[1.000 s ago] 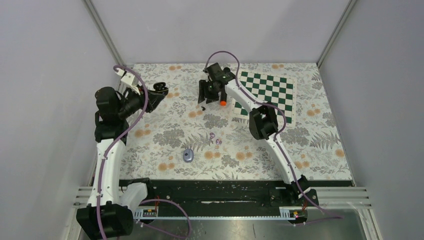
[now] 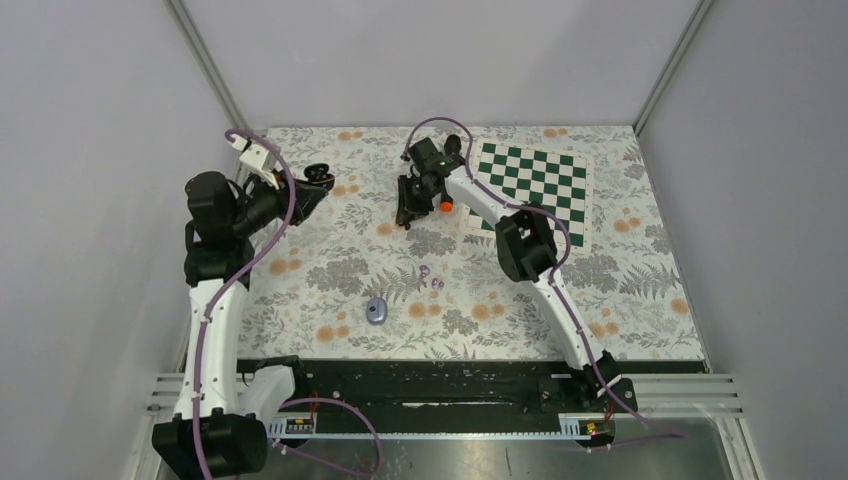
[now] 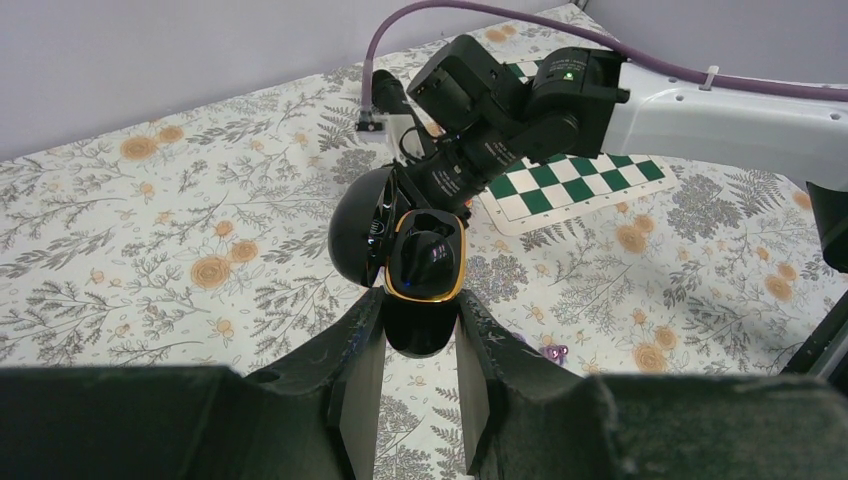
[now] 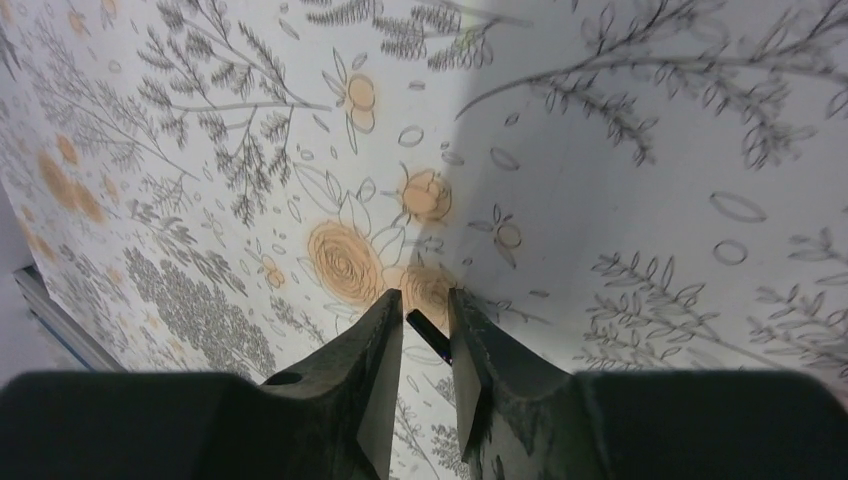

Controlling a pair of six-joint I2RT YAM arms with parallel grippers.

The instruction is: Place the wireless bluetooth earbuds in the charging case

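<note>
Near the back left, above the table, my left gripper is shut on the black charging case [image 3: 420, 335]. Its rounded lid [image 3: 355, 230] stands open, and dark shiny shapes [image 3: 425, 262] fill the orange-edged inside; I cannot tell whether an earbud is among them. A small black earbud [image 4: 428, 334] shows low in the right wrist view, between the fingers of my right gripper. The right fingers are part open, with a gap beside the earbud. The right finger hides its lower end. From above, the earbud [image 2: 407, 227] lies just by the fingertips.
A green-and-white checkerboard [image 2: 560, 170] lies right of the right gripper, with a black cylinder with an orange end [image 2: 446, 206] beside it. A grey mouse [image 2: 376, 310] and small purple items [image 2: 437, 283] lie further forward. The right side of the patterned tablecloth [image 2: 640, 290] is clear.
My right gripper has come forward from the back of the table to the small earbud. The left arm and the case have barely shifted.
</note>
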